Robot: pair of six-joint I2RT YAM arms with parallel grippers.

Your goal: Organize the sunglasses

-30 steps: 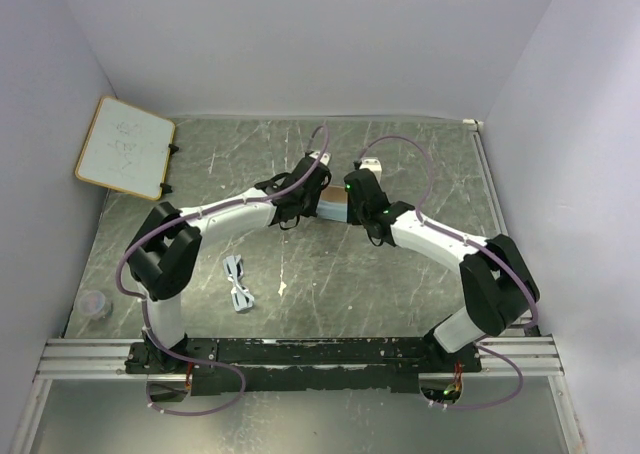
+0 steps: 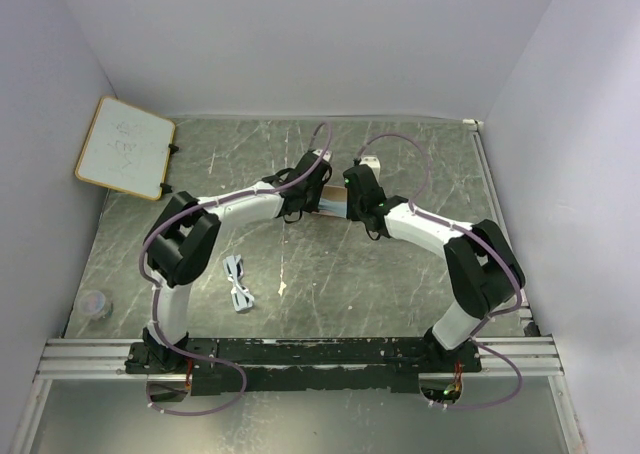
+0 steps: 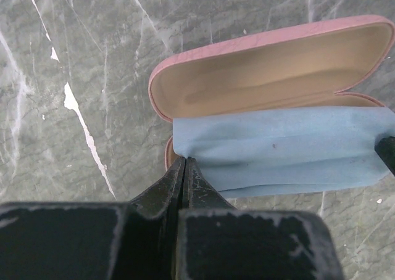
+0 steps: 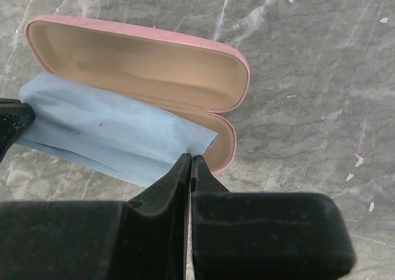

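Observation:
A pink-rimmed glasses case (image 3: 271, 39) with a tan lining lies open on the table, its lid tipped back. Across its lower half stretches a light blue cloth (image 3: 284, 144), hiding whatever is in the case; no sunglasses can be made out. My left gripper is shut on the cloth's left edge. At the opposite end, my right gripper is shut with its fingertips on the cloth's right edge, a small corner sticking out past them. In the top view both arms meet over the case (image 2: 336, 193).
On the left of the table lies a grey-white object (image 2: 238, 283), narrow in the middle. A round clear container (image 2: 95, 305) sits at the front left corner, and a whiteboard (image 2: 125, 147) leans at the back left. The table's front middle is clear.
Both arms have shifted slightly, their elbows moving a little inward and back. Between the grippers the cloth has come down, and more of the case's tan lining shows beside it.

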